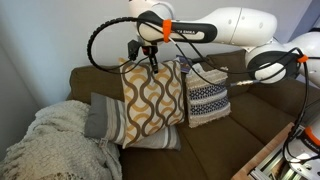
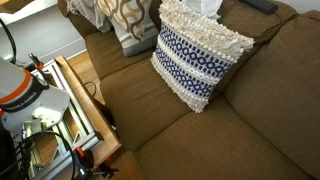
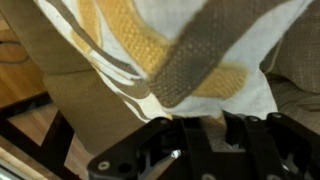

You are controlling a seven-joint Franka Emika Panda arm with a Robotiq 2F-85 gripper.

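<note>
A pillow with orange, grey and white wavy bands hangs tilted from my gripper over the couch. My gripper is at its upper edge, the arm reaching in from the right. In the wrist view the pillow's cloth runs down into my gripper, which is shut on a fold of it. The exact pinch is partly hidden by the dark fingers. Exterior view 2 catches only part of this pillow at the top left; the gripper is out of that view.
A blue-and-white fringed pillow leans against the couch back, right of the patterned one. Behind the patterned pillow is a grey striped pillow. A cream knitted throw covers the left end. The brown seat is bare at front right.
</note>
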